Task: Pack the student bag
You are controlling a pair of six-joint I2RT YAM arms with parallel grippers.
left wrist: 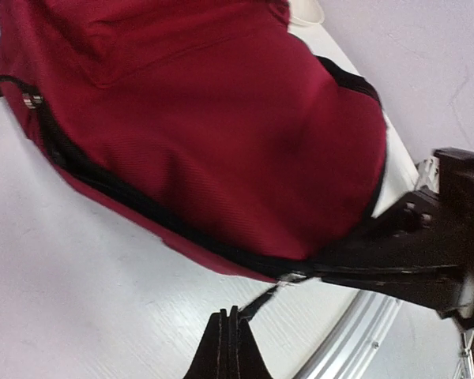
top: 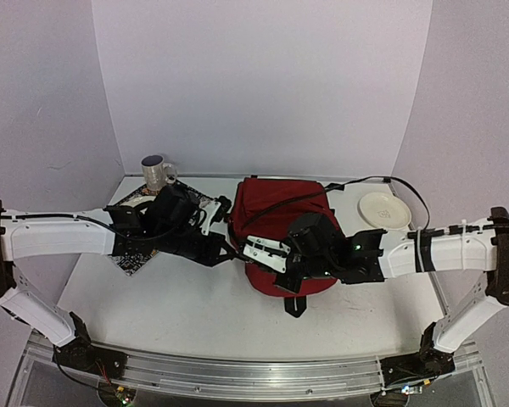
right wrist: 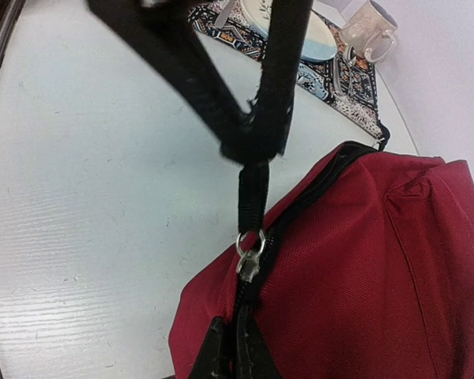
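Observation:
The dark red bag [top: 271, 199] lies on the table under both arms, its black zipper [left wrist: 134, 197] running along the side edge. A metal slider [right wrist: 250, 264] with a black pull strap [right wrist: 253, 193] sits on that zipper. My left gripper is shut on the strap's end, just off the bag's edge, and the strap is stretched straight. Close to the slider, my right gripper is shut on the bag's zippered edge. The top view hides both sets of fingertips among the dark wrists.
At the left a patterned mat [top: 130, 260] lies partly under my left arm, with a mug [top: 153, 172] at its back. A cream plate [top: 384, 211] sits at the right beyond my right arm. The table's front is clear.

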